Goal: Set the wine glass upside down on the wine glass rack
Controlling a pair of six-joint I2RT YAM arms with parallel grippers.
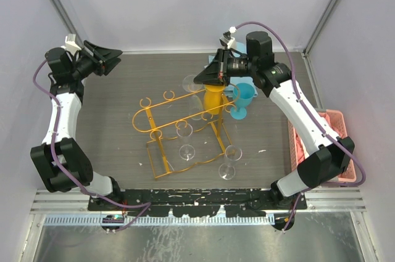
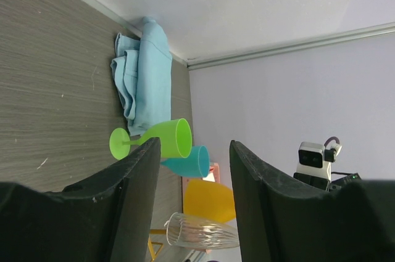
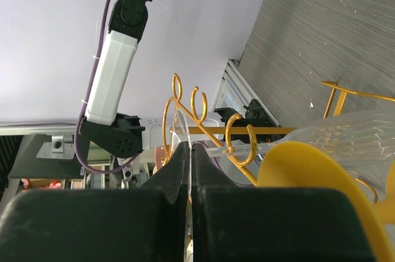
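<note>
The yellow wire rack (image 1: pixel 154 127) stands mid-table. My right gripper (image 1: pixel 200 79) is at its back right end, above a yellow glass (image 1: pixel 213 103); in the right wrist view its fingers (image 3: pixel 166 200) are shut on the thin edge of a clear wine glass (image 3: pixel 336 142), whose stem runs among the rack's loops. Whether it rests on them I cannot tell. The yellow glass fills the lower right of that view. My left gripper (image 1: pixel 105 58) stands open at the back left, away from the rack, with nothing between its fingers.
Clear glasses (image 1: pixel 227 172) stand at the front. A blue goblet (image 1: pixel 242 98) stands right of the rack; a green one (image 2: pixel 166 139) and a blue cloth (image 2: pixel 151 77) show in the left wrist view. A pink basket (image 1: pixel 342 126) is far right. The left table is clear.
</note>
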